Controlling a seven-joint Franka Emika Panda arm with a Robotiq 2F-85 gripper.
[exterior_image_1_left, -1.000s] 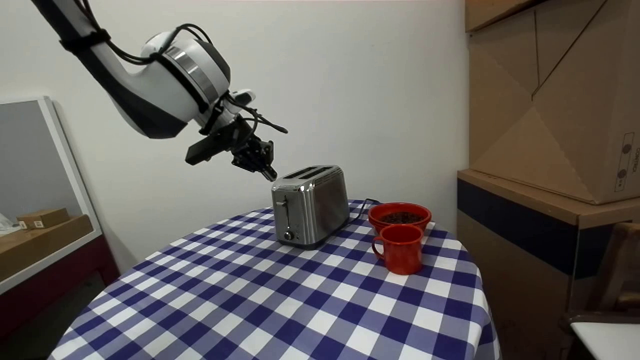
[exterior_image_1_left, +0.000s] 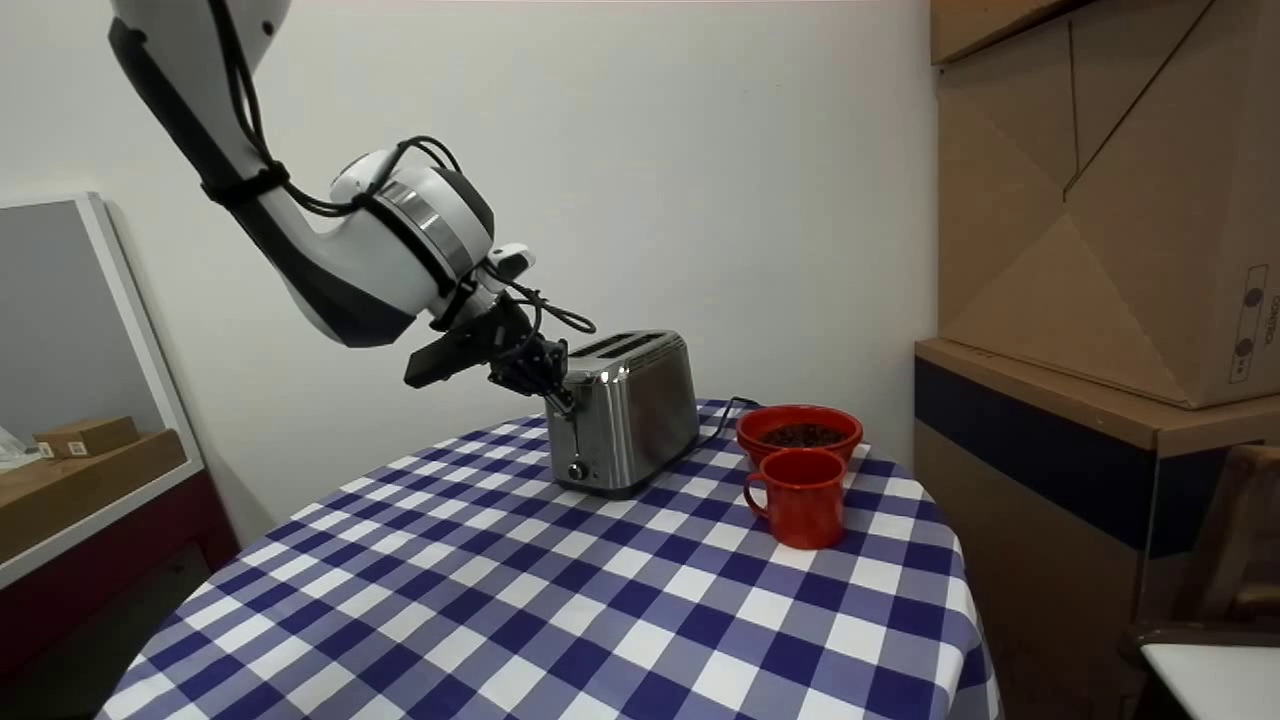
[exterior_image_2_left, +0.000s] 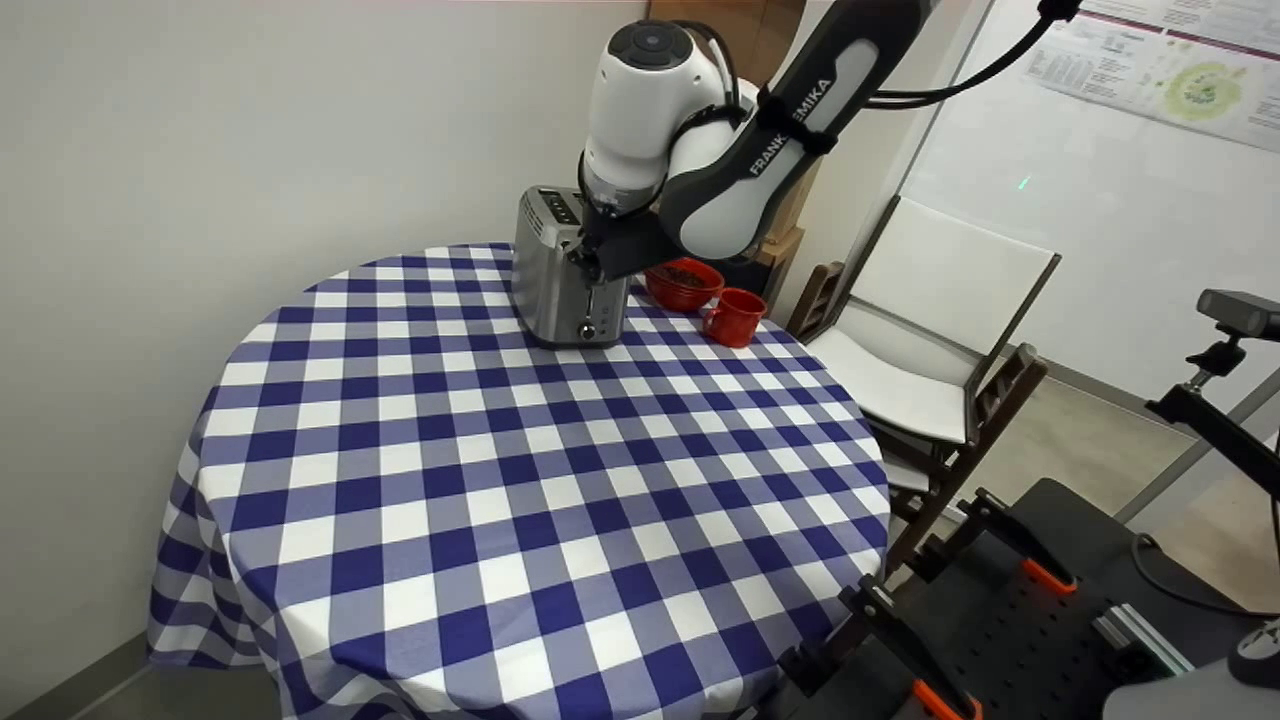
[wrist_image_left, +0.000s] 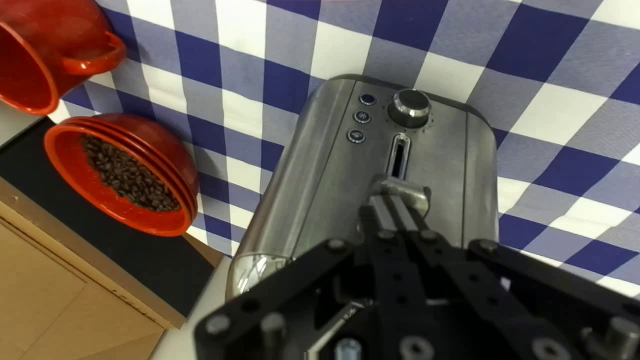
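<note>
A silver toaster (exterior_image_1_left: 642, 414) stands upright on the checked tablecloth, its two slots on top. In the wrist view, its front carries a lever (wrist_image_left: 405, 193) at the top of a vertical track, with a dial (wrist_image_left: 410, 108) below and several small buttons (wrist_image_left: 361, 117) beside it. My gripper is shut, fingers pressed together and nothing seen between them. Its fingertips overlap the lever's upper side in the wrist view and appear to touch it. Exterior view 1 has the gripper (exterior_image_1_left: 566, 406) right at the toaster's upper front. From exterior view 2, the arm hides part of the toaster (exterior_image_2_left: 558, 294).
Right of the toaster sit a red bowl (exterior_image_1_left: 750, 446) of dark beans and a red mug (exterior_image_1_left: 806, 504). A power cord (exterior_image_1_left: 725, 420) runs behind the toaster. The front of the tablecloth (exterior_image_2_left: 504, 504) is bare. Cardboard boxes (exterior_image_1_left: 1068, 240) stand beyond the table.
The arm has come down and to the right, bringing my shut gripper from above the toaster's front to its lever. Toaster, bowl and mug have stayed in place.
</note>
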